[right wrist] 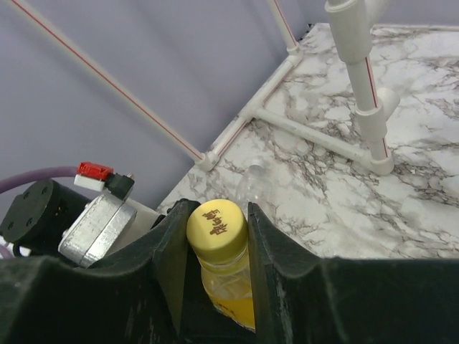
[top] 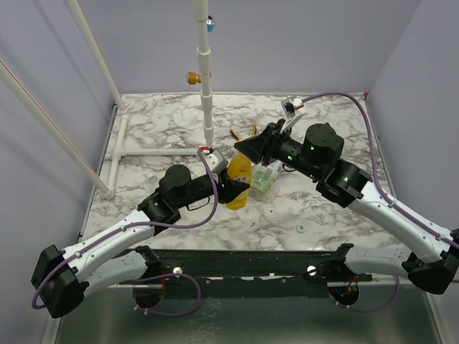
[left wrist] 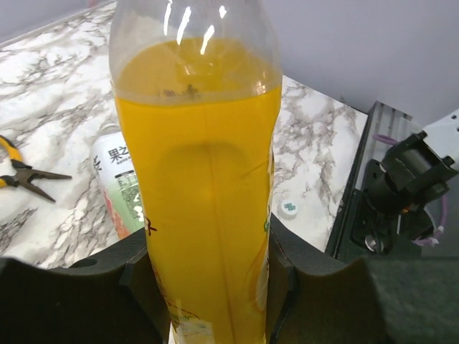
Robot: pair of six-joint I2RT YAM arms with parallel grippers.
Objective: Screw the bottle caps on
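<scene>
My left gripper (top: 233,188) is shut on a yellow juice bottle (left wrist: 201,193), held roughly upright; its yellow, juice-filled body fills the middle of the left wrist view. Just above it my right gripper (top: 249,149) is shut on the bottle's yellow cap (right wrist: 216,228), which sits at the top of the bottle's neck. Whether the cap is threaded tight I cannot tell.
Pliers (left wrist: 25,175), a printed carton or can (left wrist: 115,186) and a small white cap (left wrist: 287,208) lie on the marble top. A clear bottle (right wrist: 252,183) stands at left, near white pipe frames (top: 158,152). The back of the table is mostly clear.
</scene>
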